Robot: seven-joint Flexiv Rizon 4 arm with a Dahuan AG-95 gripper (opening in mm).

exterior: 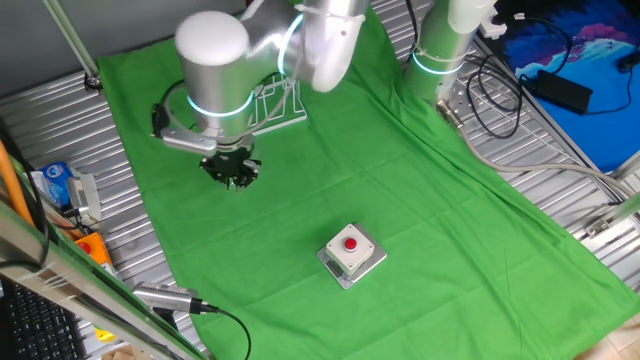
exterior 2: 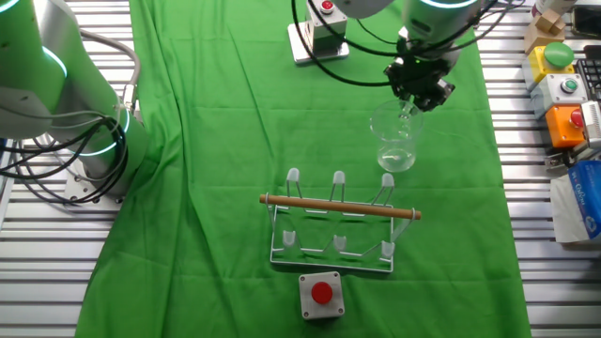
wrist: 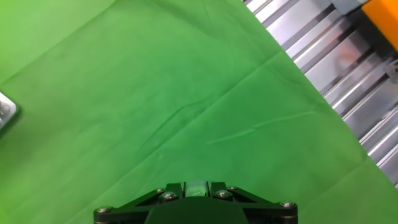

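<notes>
In exterior view 2, a clear cup (exterior 2: 396,158) hangs or stands just below my gripper (exterior 2: 410,101), its upper rim meeting the fingertips. My gripper, at the bottom of the wrist view, has its fingers close together with a pale, see-through strip between them; it looks shut on the cup's wall. Most of the cup is hidden in that view. From exterior view 1 my gripper (exterior: 235,182) is over the green cloth, and the cup cannot be made out. A white wire rack (exterior 2: 333,268) with a wooden bar (exterior 2: 340,205) stands close by.
One red-button box (exterior: 350,249) sits on a metal plate mid-cloth; another red-button box (exterior 2: 322,296) is beside the rack. Beyond the cloth edge lie several coloured button boxes (exterior 2: 563,94) and a blue packet (exterior 2: 587,192). My own arm's base (exterior 2: 80,122) stands opposite. Much of the cloth is bare.
</notes>
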